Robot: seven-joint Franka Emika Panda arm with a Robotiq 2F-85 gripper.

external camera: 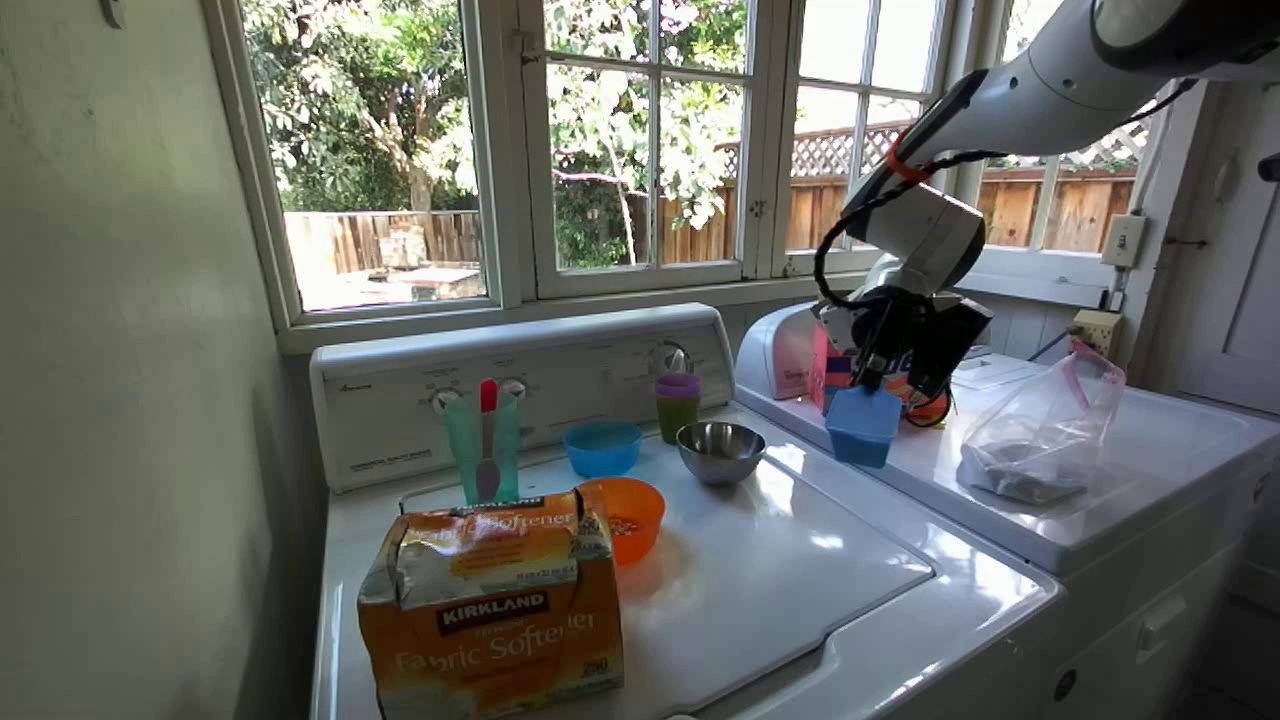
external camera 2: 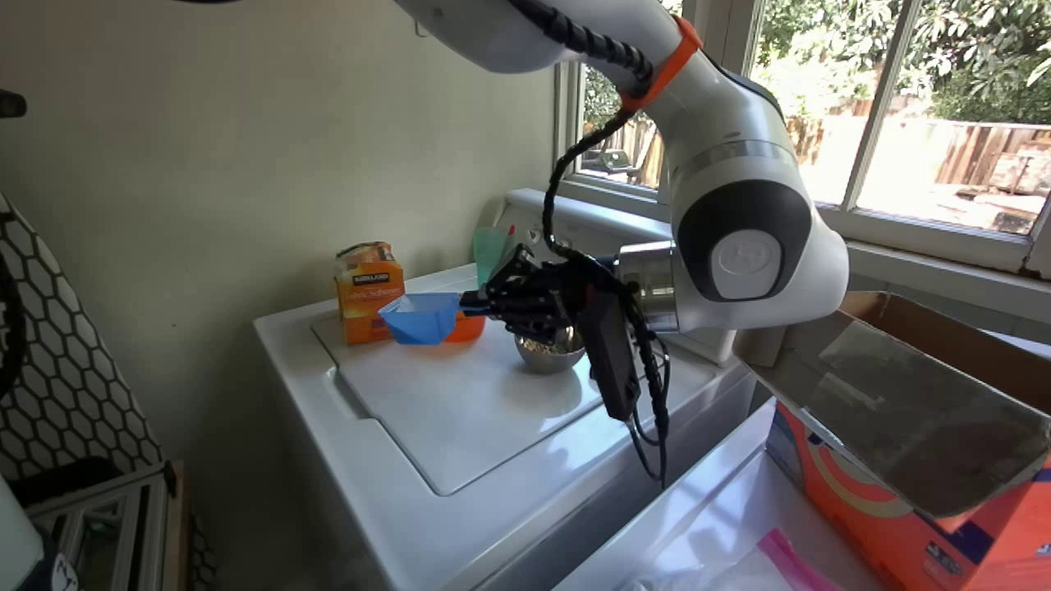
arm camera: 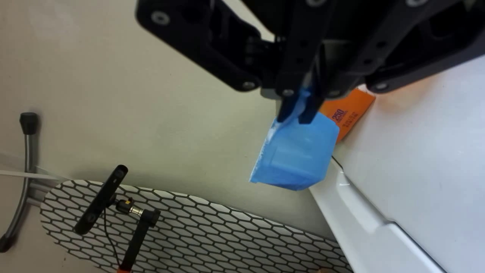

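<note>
A translucent blue scoop (external camera: 863,430) hangs in the air near the gap between the two white machines in exterior view 1. My gripper is shut on its narrow handle end, and the cup part extends beyond the fingertips in the wrist view. The same blue scoop (external camera 2: 424,318) shows in exterior view 2, its slanted rim facing partly upward; its contents cannot be made out. A steel bowl (external camera: 721,452) rests on the washer lid, with some grainy contents visible in exterior view 2. An orange bowl (external camera: 636,522) with small pieces inside stands partly behind the Kirkland box.
The Kirkland fabric softener box (external camera: 492,636) occupies the washer's front left. Along the back are a blue bowl (external camera: 602,449), stacked cups (external camera: 678,410) and a teal holder (external camera: 463,450) with a spoon. On the right machine sit a plastic bag (external camera: 1038,432) and an open orange carton (external camera 2: 857,512).
</note>
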